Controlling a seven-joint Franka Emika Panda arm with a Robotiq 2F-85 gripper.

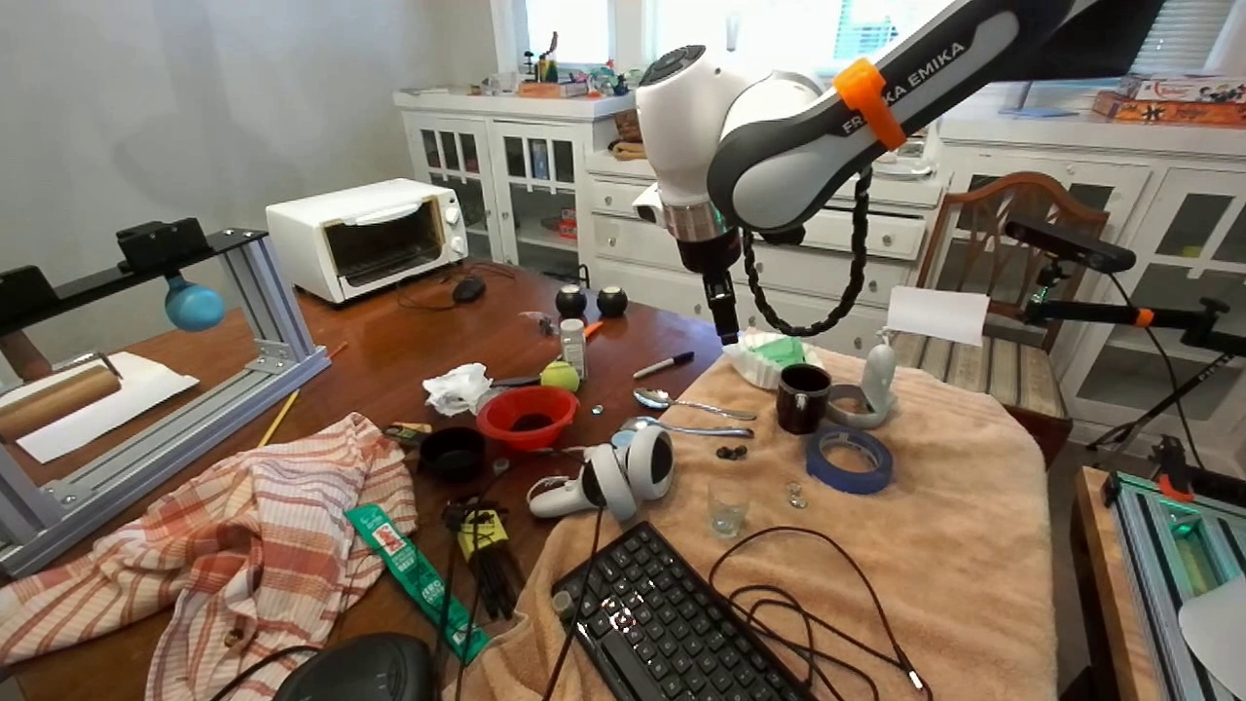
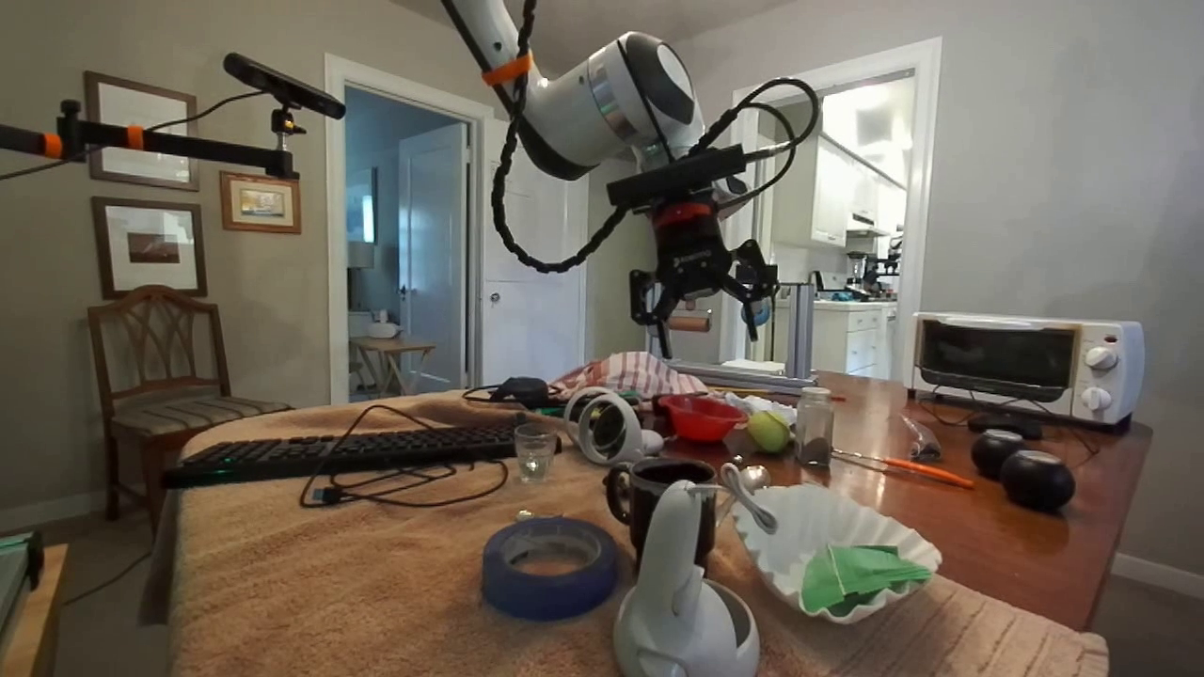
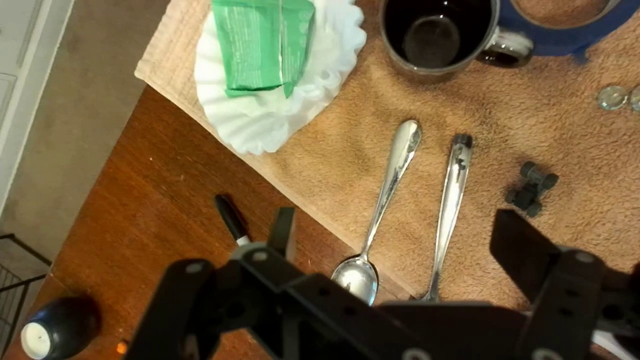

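Observation:
My gripper is open and empty, its two fingers [image 3: 520, 255] spread wide in the wrist view. It hangs well above the table, as exterior view 2 shows of the gripper [image 2: 708, 329]. Below it lie two silver utensils on the towel's edge: a spoon [image 3: 384, 192] with its bowl on the wood, and a second one [image 3: 450, 210] whose far end my gripper hides. A black marker [image 3: 231, 217] lies on bare wood. Farther off are a white fluted dish [image 3: 258, 123] with green packets [image 3: 264, 45] in it and a dark mug [image 3: 432, 42].
Blue tape [image 1: 849, 460] and a white curved object [image 2: 677, 609] stand near the mug [image 1: 802, 397]. A glass [image 1: 726, 508], keyboard [image 1: 683, 619] and cables lie on the towel. A red bowl [image 1: 528, 417] and tall shaker [image 2: 814, 427] stand on wood.

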